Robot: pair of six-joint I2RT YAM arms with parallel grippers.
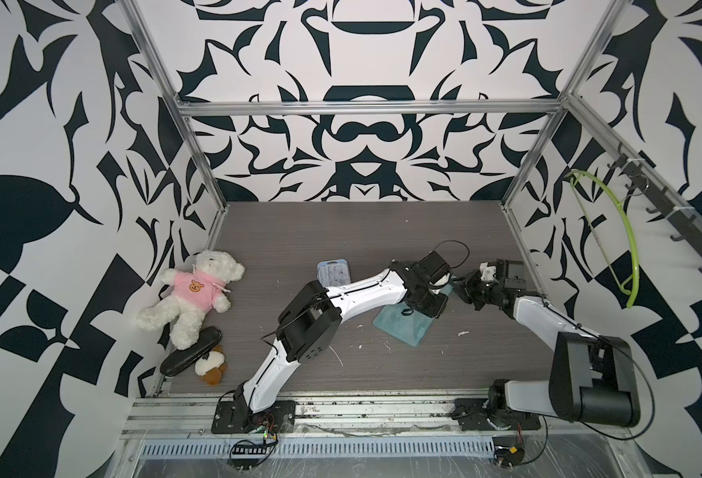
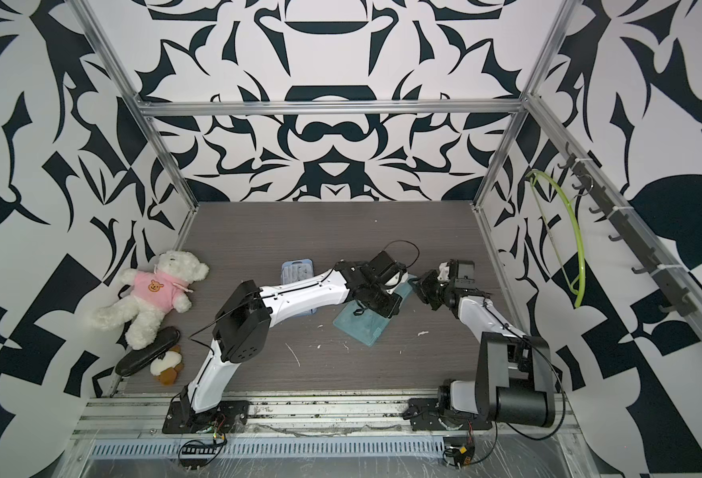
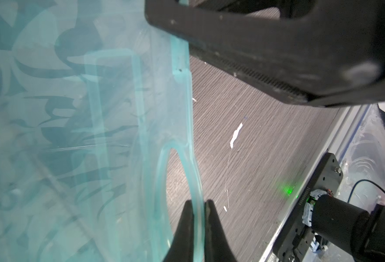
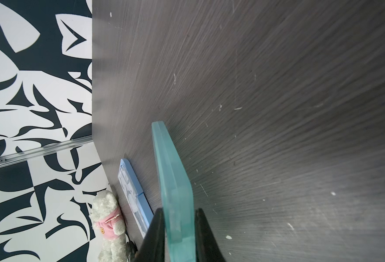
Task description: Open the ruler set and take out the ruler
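Note:
A translucent teal ruler set pouch [image 1: 401,324] is held raised at the table's right of centre, between both grippers. In the left wrist view its flat face [image 3: 70,131] fills the left half, and my left gripper is shut on its edge beside an oval cutout. The other gripper's black housing overhangs the top edge. In the right wrist view my right gripper is shut on the pouch, seen edge-on [image 4: 170,161]. Whether a ruler is inside cannot be told clearly.
A light blue case [image 1: 333,271] lies behind the left arm. A white bear [image 1: 195,298], a black case [image 1: 183,358] and a small brown-white toy [image 1: 210,366] sit at the left. The table's back [image 1: 366,223] is mostly clear.

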